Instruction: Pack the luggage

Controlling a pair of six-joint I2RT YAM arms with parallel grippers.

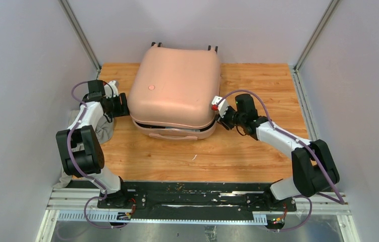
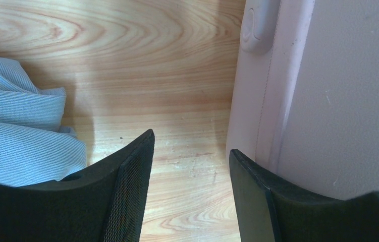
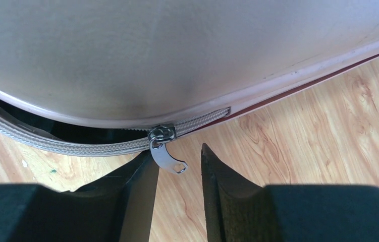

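The pink suitcase (image 1: 174, 85) lies with its lid down, a dark gap along the front where the zip is undone. In the right wrist view the metal zipper slider (image 3: 162, 134) sits on the zip tape (image 3: 96, 148), its pull tab (image 3: 166, 159) hanging at the fingers of my part-open right gripper, which is at the suitcase's front right corner in the top view. My left gripper stands open at the suitcase's left side, nothing between its fingers.
Folded grey-blue cloth (image 2: 15, 141) lies left of the suitcase, under the left arm. The bare wooden table (image 1: 242, 161) is clear in front and to the right. Walls surround the back and sides.
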